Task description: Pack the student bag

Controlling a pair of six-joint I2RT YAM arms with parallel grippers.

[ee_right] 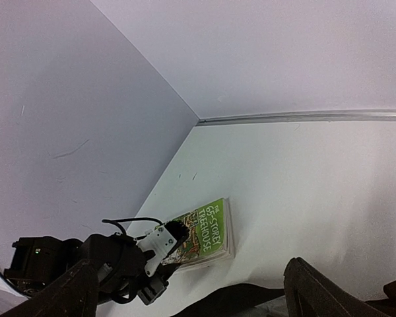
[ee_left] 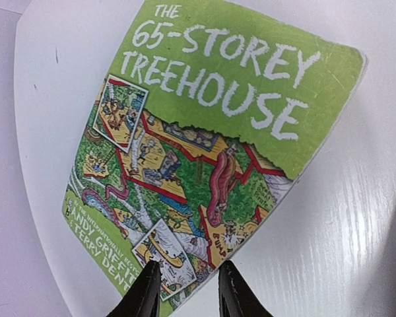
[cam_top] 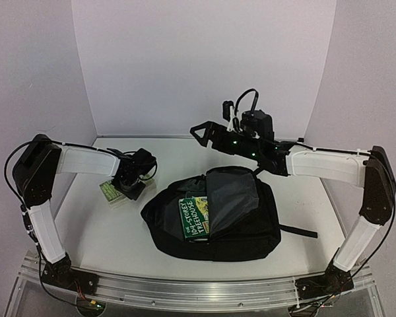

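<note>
A green book titled "The 65-Storey Treehouse" [cam_top: 110, 192] [ee_left: 185, 158] [ee_right: 212, 228] lies flat on the table at the left. Over one of its long edges is my left gripper [cam_top: 133, 191], its fingertips apart, with that edge running through the gap in the left wrist view. Whether the fingers touch the book cannot be told. The black bag [cam_top: 254, 246] lies at front centre, with a green "104-Storey Treehouse" book [cam_top: 196, 218] in its opening. Behind and above the bag, my right gripper [cam_top: 199, 134] hangs wide open and empty.
A dark strap [cam_top: 298, 231] stretches from the bag's right side. Grey walls enclose the back and both sides. The table [cam_top: 175, 155] is bare behind the bag and at the front left.
</note>
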